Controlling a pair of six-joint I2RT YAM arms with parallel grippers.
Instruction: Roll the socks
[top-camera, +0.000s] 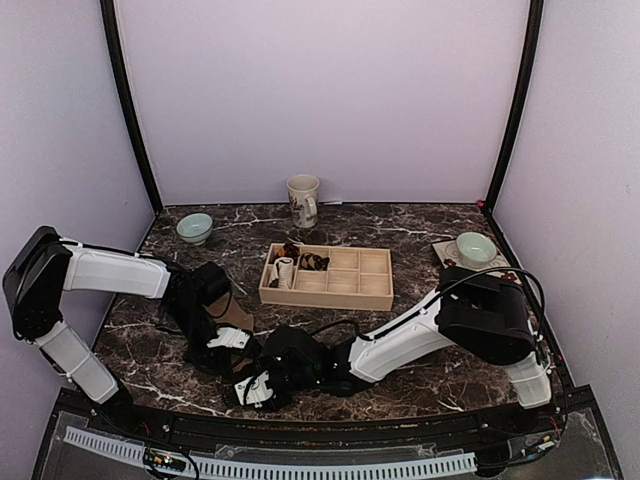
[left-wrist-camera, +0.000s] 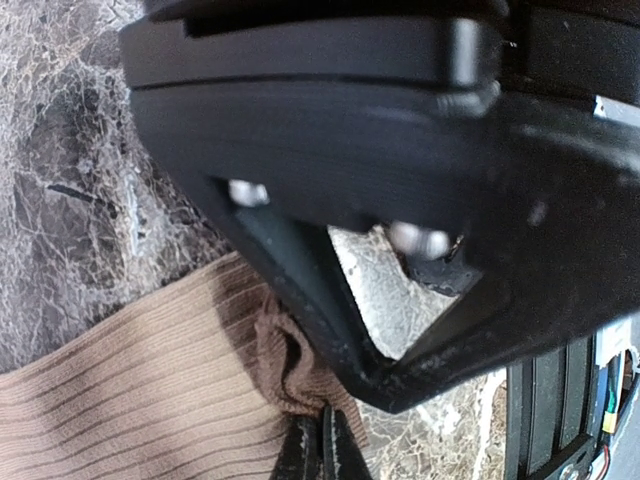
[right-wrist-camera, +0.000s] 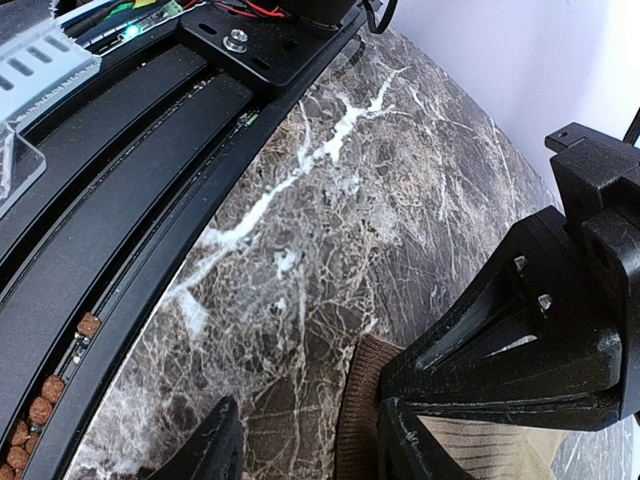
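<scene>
A brown ribbed sock (left-wrist-camera: 130, 390) lies spread on the dark marble table, its end bunched in a small fold. My left gripper is shut on that fold. From above, only part of the sock (top-camera: 237, 316) shows between the two arms. In the right wrist view my right gripper stands open, its fingers apart just over the table. One of its fingers (right-wrist-camera: 408, 440) overlaps the sock's folded edge (right-wrist-camera: 362, 395); whether they touch I cannot tell. The left gripper's black body is close beside it there.
Behind the arms sits a wooden compartment box (top-camera: 326, 299) with rolled socks (top-camera: 284, 272) in its left compartments. A mug (top-camera: 303, 200), a left bowl (top-camera: 195, 228) and a right bowl (top-camera: 476, 249) stand farther off. A black rail (right-wrist-camera: 140, 200) borders the near edge. Both grippers are crowded together.
</scene>
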